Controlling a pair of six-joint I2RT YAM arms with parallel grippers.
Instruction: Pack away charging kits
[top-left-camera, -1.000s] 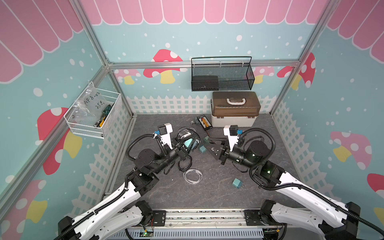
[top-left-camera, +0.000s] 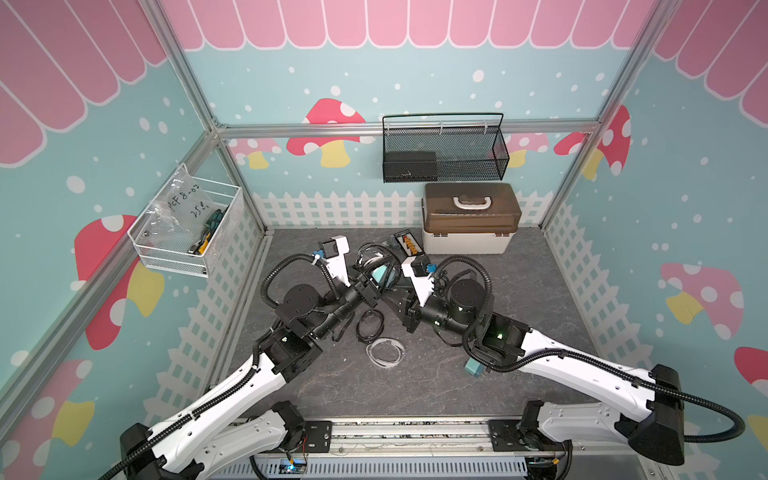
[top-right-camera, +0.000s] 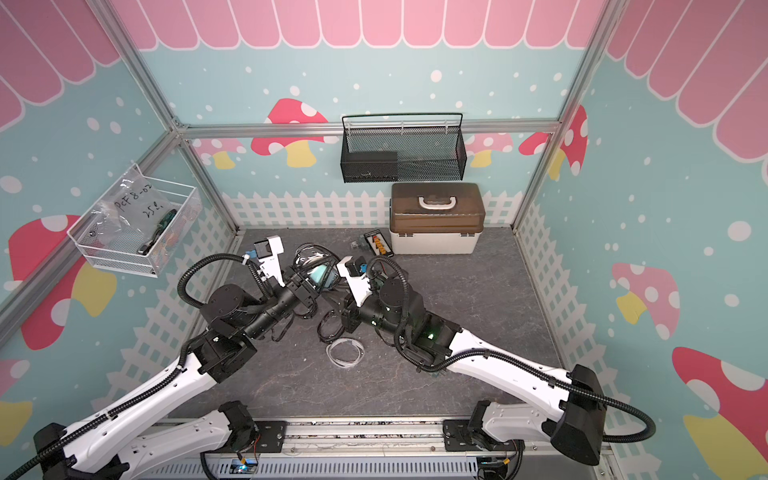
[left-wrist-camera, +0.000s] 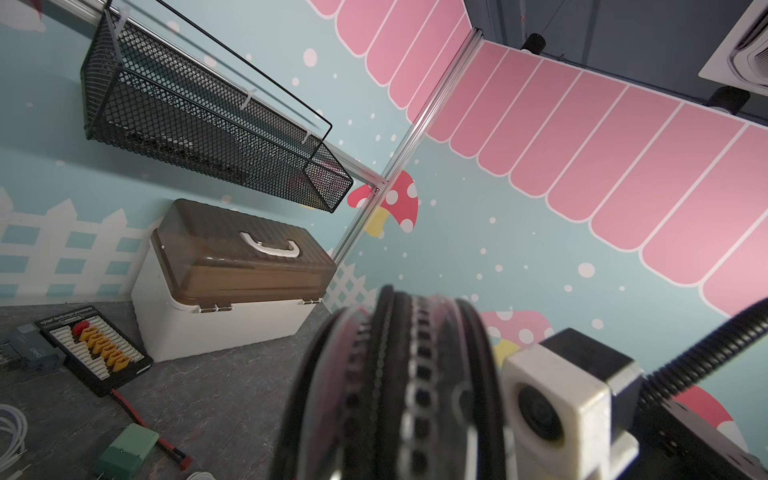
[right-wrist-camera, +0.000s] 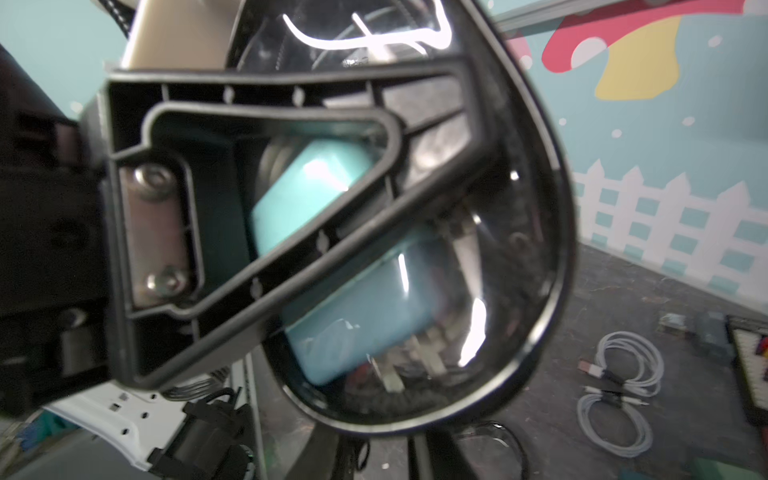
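A black clear-fronted pouch with a teal charger inside is held up by my left gripper (top-left-camera: 376, 280), shut on it; in the left wrist view its zipped edge (left-wrist-camera: 388, 384) fills the lower middle. My right gripper (top-left-camera: 400, 296) is close beside the pouch, its fingers partly hidden in the right wrist view. A white cable coil (top-left-camera: 385, 352) and a black cable coil (top-left-camera: 369, 324) lie on the floor, with a teal charger (top-left-camera: 473, 366) to the right.
The brown-lidded box (top-left-camera: 471, 216) stands at the back, beside a charging board (left-wrist-camera: 96, 348). Wire baskets hang on the back wall (top-left-camera: 445, 156) and left wall (top-left-camera: 185, 260). Floor is clear at front left and far right.
My right arm has moved left and slightly up toward the pouch. My left gripper has risen slightly with the pouch.
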